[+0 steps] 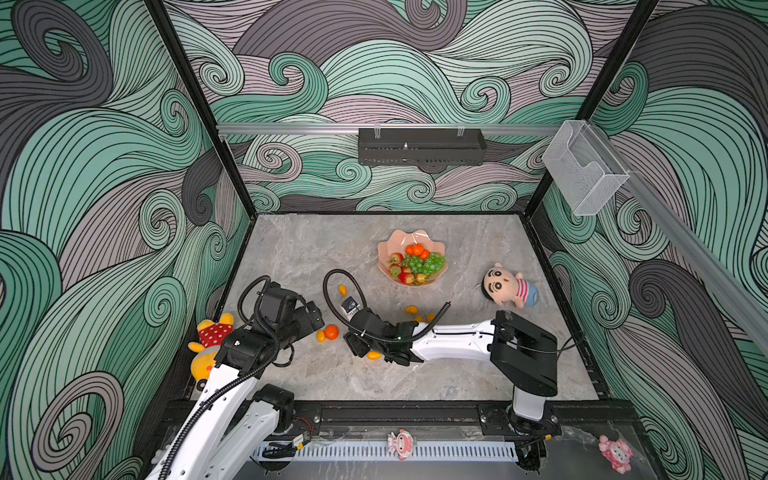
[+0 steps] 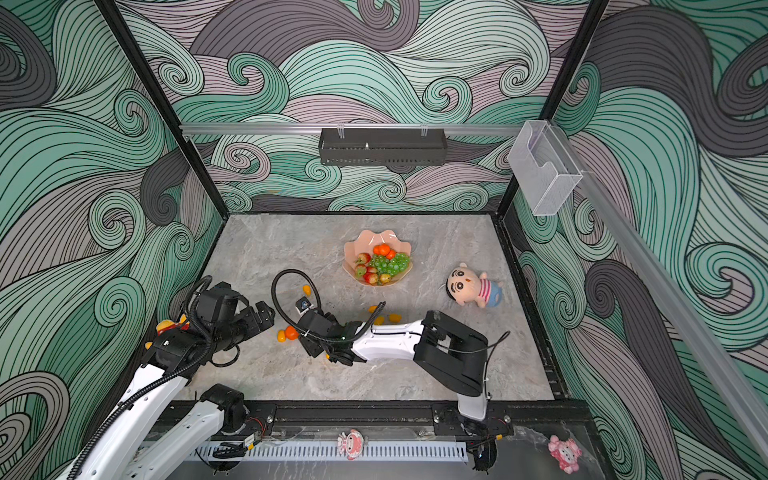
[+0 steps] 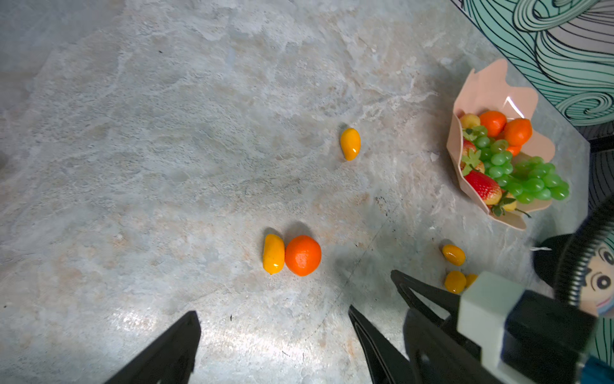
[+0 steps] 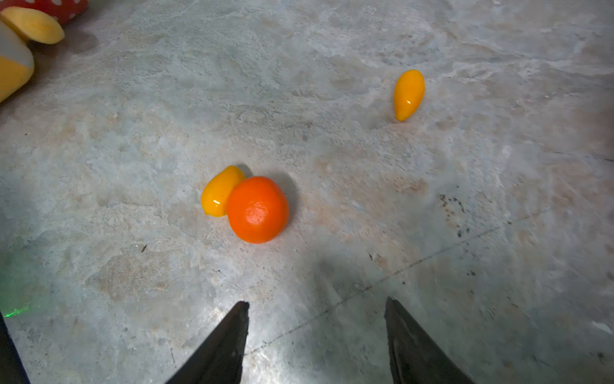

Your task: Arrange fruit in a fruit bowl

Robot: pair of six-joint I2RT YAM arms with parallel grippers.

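The pink bowl (image 1: 384, 248) at back centre holds grapes, strawberries and oranges. An orange (image 3: 303, 256) and a small yellow fruit (image 3: 273, 253) lie together between the arms. Another yellow fruit (image 3: 350, 144) is toward the back, and several more (image 3: 454, 254) lie right of centre. My left gripper (image 1: 313, 320) stands open above the table left of the orange. My right gripper is low at the centre, just right of the orange, its fingers apart with bare table showing between them; a yellow fruit (image 1: 373, 356) sits beside it.
A doll (image 1: 508, 285) lies at the right; a plush toy (image 1: 214, 344) is at the left edge. The back left of the table is clear. A wire holder (image 1: 584, 168) hangs high at the right.
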